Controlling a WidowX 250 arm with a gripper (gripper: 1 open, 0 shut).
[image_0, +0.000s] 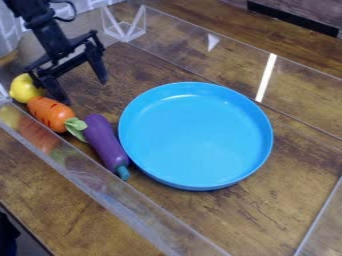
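Observation:
My black gripper (70, 78) reaches in from the upper left, open, its fingers spread just above and behind a yellow object (24, 89), which is partly hidden at the left. An orange toy carrot (52, 115) lies in front of that, and a purple eggplant-like toy (103, 142) lies diagonally toward the front. A large blue plate (195, 134) takes up the centre right.
Clear plastic walls run along the front left, back and right of the wooden surface (167, 60). The area behind the plate is bare.

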